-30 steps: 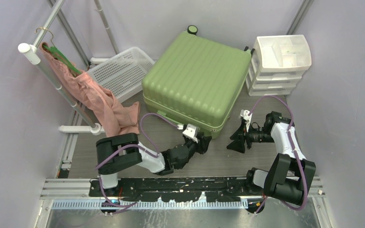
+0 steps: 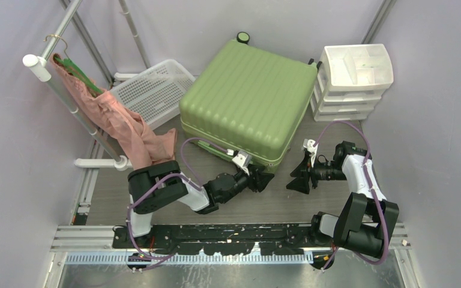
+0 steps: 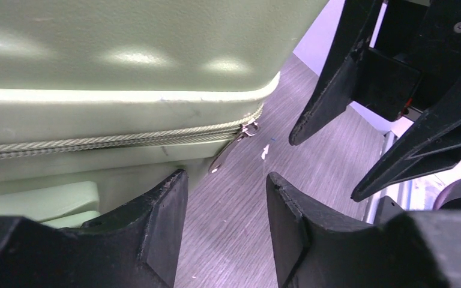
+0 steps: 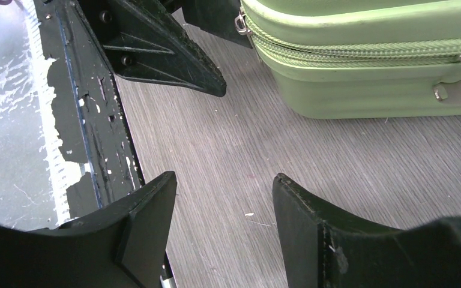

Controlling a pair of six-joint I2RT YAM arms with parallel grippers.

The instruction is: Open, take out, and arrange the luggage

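A green suitcase (image 2: 246,96) lies flat at the back centre. My left gripper (image 2: 258,179) is at its front right corner. In the left wrist view the zipper pull (image 3: 228,150) hangs at that corner, just above and ahead of the gap between the open left fingertips. My right gripper (image 2: 298,180) stands open beside that corner, to its right, its fingertips (image 4: 165,180) over bare floor. The right wrist view shows the suitcase's zipper band (image 4: 360,54) with metal fittings at top right.
A white basket (image 2: 150,96) is at the back left, a rail with pink trousers (image 2: 114,120) at the left, and white plastic drawers (image 2: 351,84) at the back right. Bare floor (image 2: 276,204) lies in front of the suitcase.
My left gripper has moved a little to the right along the suitcase's front, toward its corner. The right arm and the suitcase look unchanged.
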